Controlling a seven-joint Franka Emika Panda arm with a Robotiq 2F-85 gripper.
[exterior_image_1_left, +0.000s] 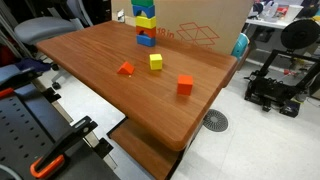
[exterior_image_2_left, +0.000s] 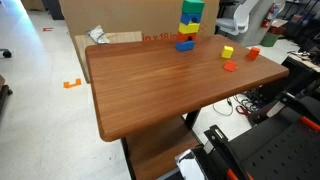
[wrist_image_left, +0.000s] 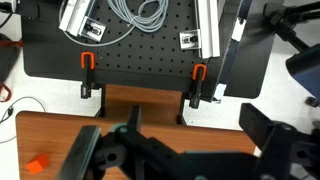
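In the wrist view my gripper is open, its dark fingers wide apart with nothing between them; neither exterior view shows it clearly. A tower of colored blocks stands upright at the back of the wooden table, with green, yellow, red and blue pieces. Loose on the tabletop lie a yellow cube, an orange-red cube and a flat red-orange triangular piece. From the other side, the tower stands apart from the yellow cube. The orange-red cube shows at the lower left of the wrist view.
The wooden table has a wide bare area on one side of the tower. A cardboard panel stands behind it. A black perforated mounting plate with clamps and a coiled cable lies across a gap from the table.
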